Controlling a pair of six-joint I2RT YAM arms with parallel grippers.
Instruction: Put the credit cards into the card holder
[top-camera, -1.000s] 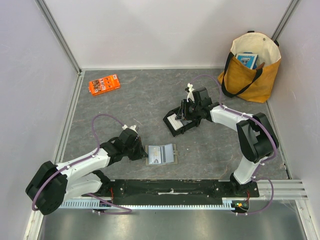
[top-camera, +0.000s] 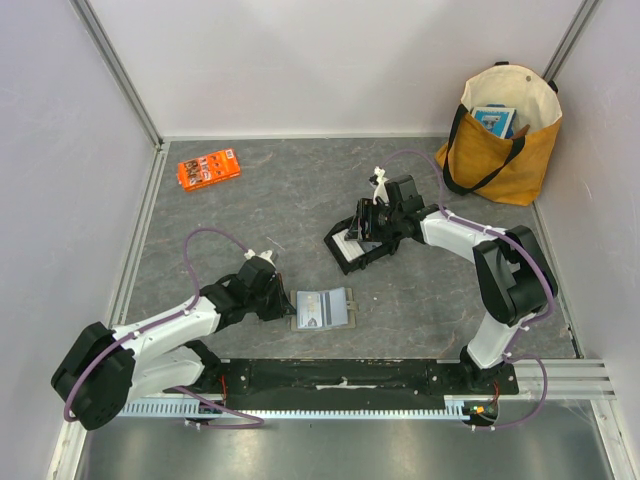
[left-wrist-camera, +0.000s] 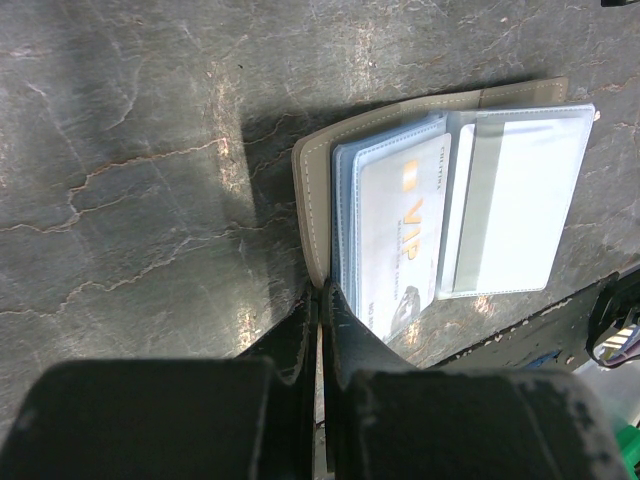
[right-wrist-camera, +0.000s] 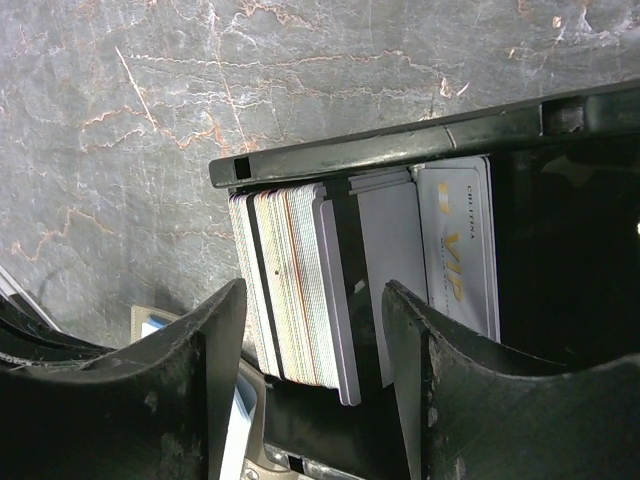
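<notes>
The card holder (top-camera: 322, 309) lies open on the floor, with a VIP card (left-wrist-camera: 400, 220) in a clear sleeve. At its left edge my left gripper is shut; whether anything thin is between its tips is hard to see. My right gripper stands open over a black tray (right-wrist-camera: 560, 260), its fingers either side of a stack of cards (right-wrist-camera: 290, 280). A silver VIP card (right-wrist-camera: 455, 235) lies beside the stack in the tray.
An orange packet (top-camera: 208, 168) lies at the back left. A yellow bag (top-camera: 510, 160) stands at the back right. The middle back of the floor is clear.
The right gripper and the tray have shifted very slightly in the top view. The left arm has not moved.
</notes>
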